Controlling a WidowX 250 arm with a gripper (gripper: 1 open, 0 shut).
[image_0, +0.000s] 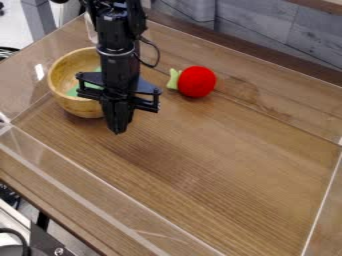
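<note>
My gripper (120, 110) hangs low over the near right edge of a yellow bowl (64, 70), its fingers shut with nothing visible between them. The arm covers much of the bowl, where a green item shows partly behind it. A black cable loop hangs just right of the arm. A red ball (198, 81) and a small green item (174, 78) lie to the right of it.
The wooden table (227, 170) is clear across its front and right. A wall stands along the back right. Cables lie beyond the table's edge at the lower left.
</note>
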